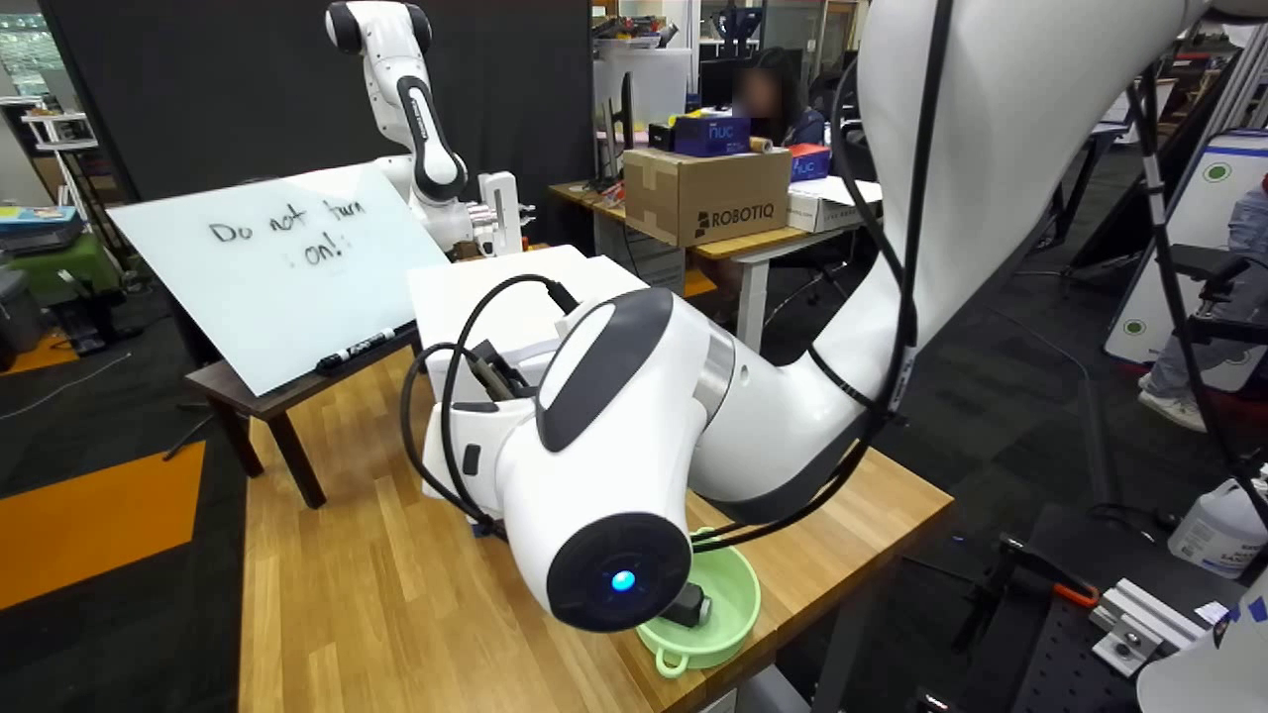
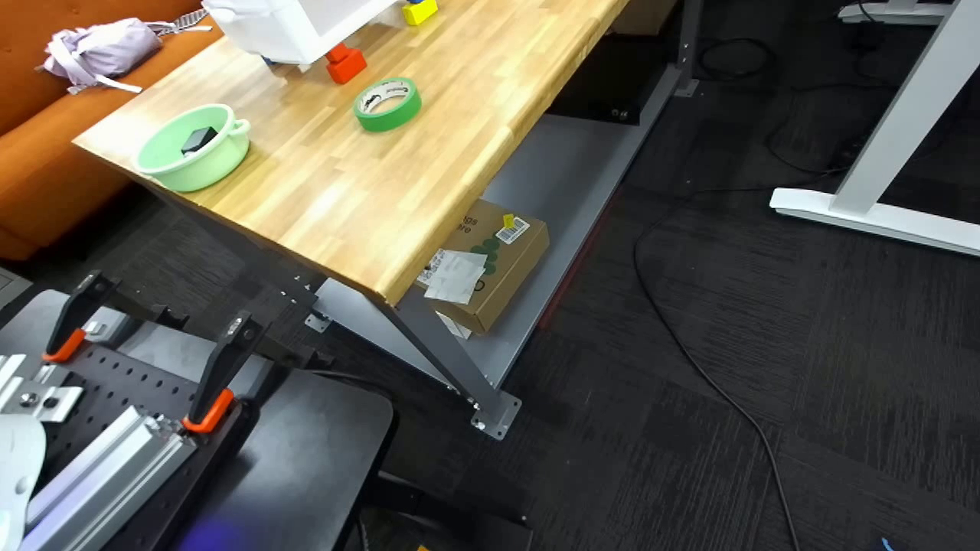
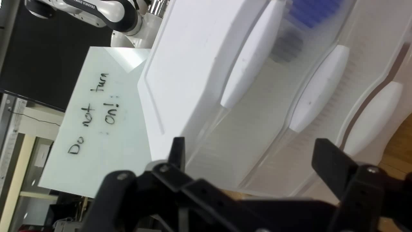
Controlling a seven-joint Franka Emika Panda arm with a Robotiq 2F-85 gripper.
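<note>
In the wrist view my gripper stands open, its black fingers spread wide, nothing between them. Facing it is a white drawer unit (image 3: 181, 54) with translucent drawer fronts. Three white handles show: the upper handle (image 3: 253, 56), the middle handle (image 3: 320, 89) and the lower handle (image 3: 372, 118). A blurred blue item (image 3: 314, 11) shows through the top drawer's front. In exterior view 1 my arm (image 1: 618, 440) hides the gripper and most of the drawer unit (image 1: 493, 291). No contact between fingers and handles can be made out.
A green bowl (image 2: 234, 151) holding a dark object sits at a table corner. Green tape (image 2: 410, 111), a red block (image 2: 346, 66) and a yellow block (image 2: 419, 12) lie near the drawer unit. A whiteboard (image 1: 279, 285) leans on a small stand; another arm (image 1: 410, 119) stands behind.
</note>
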